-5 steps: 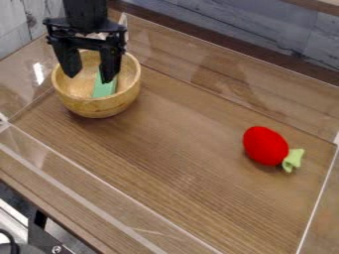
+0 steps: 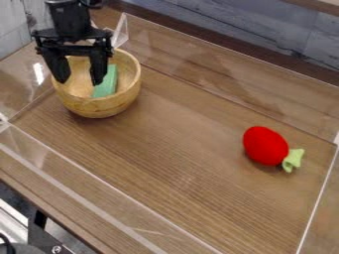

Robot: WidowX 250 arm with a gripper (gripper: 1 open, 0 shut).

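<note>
A wooden bowl (image 2: 115, 104) sits at the upper left of the table with a green object (image 2: 106, 83) inside it. My black gripper (image 2: 77, 65) is open over the left part of the bowl, its fingers pointing down beside the green object. Whether the fingertips touch anything is hard to tell.
A red object with a pale green top (image 2: 267, 146) lies on the right side of the table. The middle and lower parts of the wooden table (image 2: 172, 189) are clear. A raised edge runs along the back.
My gripper has moved left and a little up in the view, uncovering more of the green object. The bowl and red object show no clear movement.
</note>
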